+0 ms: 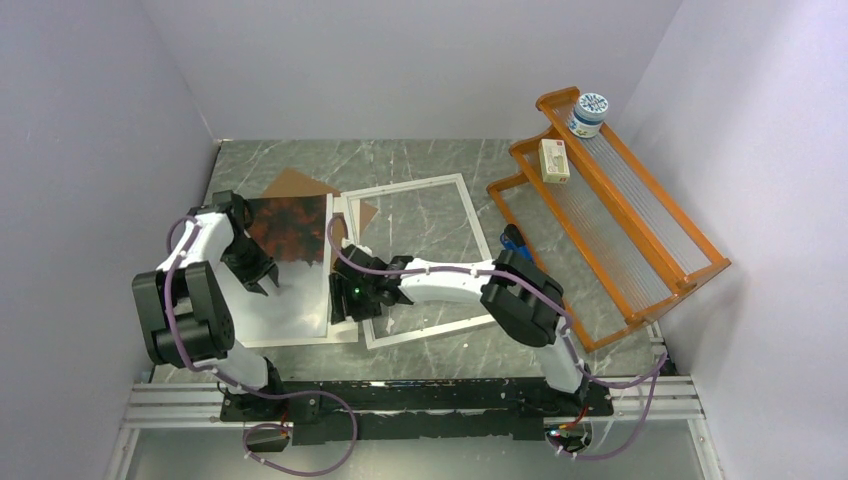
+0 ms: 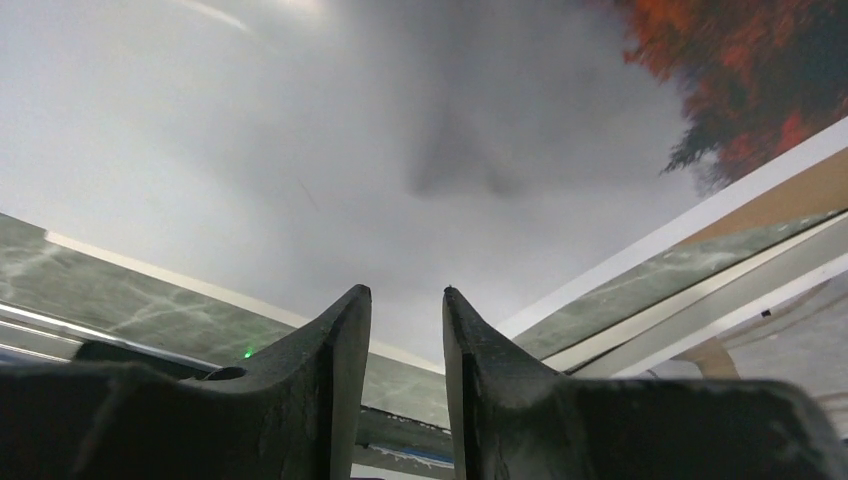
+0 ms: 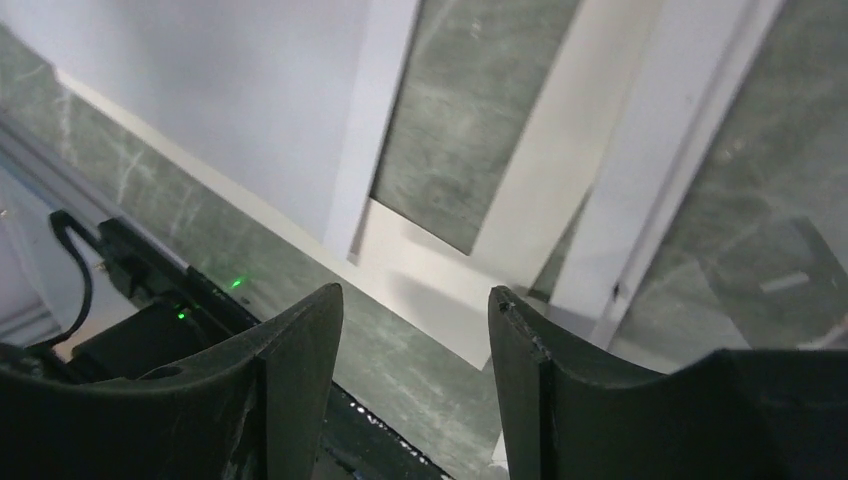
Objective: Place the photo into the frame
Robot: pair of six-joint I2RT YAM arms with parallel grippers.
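The photo (image 1: pixel 287 305), dark red trees above a pale lower half, lies flat at the left of the table. The white frame (image 1: pixel 475 215) lies to its right. My left gripper (image 1: pixel 268 284) hangs over the pale part of the photo; in the left wrist view, its fingers (image 2: pixel 350 335) stand apart with nothing between them. By the frame's left side is my right gripper (image 1: pixel 353 312). Its fingers (image 3: pixel 300 350) are spread in the right wrist view, with nothing held, above a cream mat (image 3: pixel 425 285) that shows past the photo's edge.
A brown board (image 1: pixel 290 184) sticks out behind the photo. To the right stands a wooden shelf (image 1: pixel 650 230) carrying a jar (image 1: pixel 587 115) and a small box (image 1: pixel 553 160). A blue tool (image 1: pixel 516 243) lies partly under my right arm. The back of the table is clear.
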